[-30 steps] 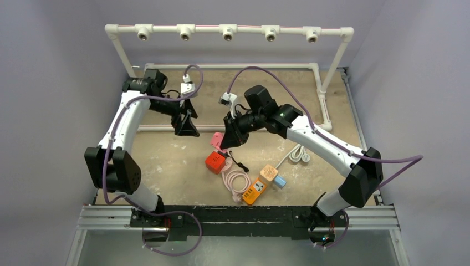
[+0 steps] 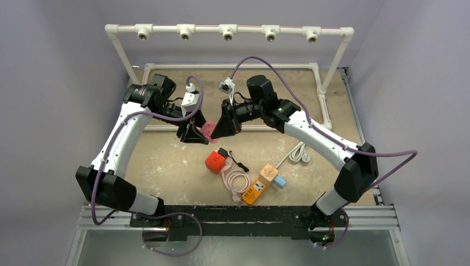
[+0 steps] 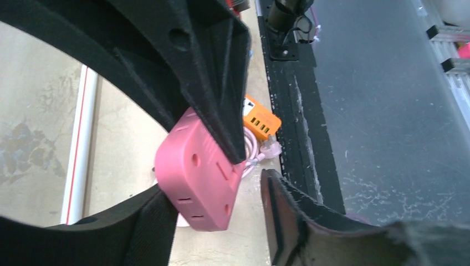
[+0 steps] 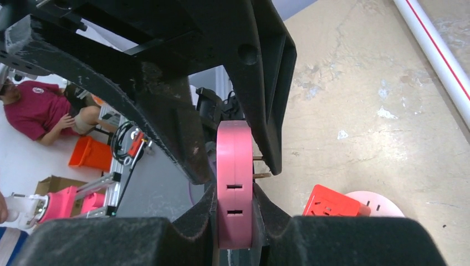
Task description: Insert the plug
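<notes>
A pink plug adapter (image 2: pixel 208 129) is held up between both grippers above the board. My right gripper (image 2: pixel 218 133) is shut on it; in the right wrist view the pink body (image 4: pixel 234 177) sits between its fingertips, with metal prongs pointing to the right. My left gripper (image 2: pixel 199 132) is around the adapter's other end, fingers apart on either side. In the left wrist view the pink adapter (image 3: pixel 197 174) lies between the left fingers; whether they touch it cannot be told.
Below lie a red cube adapter (image 2: pixel 215 162), a coiled pink cord (image 2: pixel 237 180), an orange power strip (image 2: pixel 254 192), a tan cube (image 2: pixel 268 173) and a white cord (image 2: pixel 300 152). A white pipe frame (image 2: pixel 294 67) stands behind.
Both grippers have moved up and closer together, the right one carrying the pink adapter leftward, the left one coming forward and to the right around it.
</notes>
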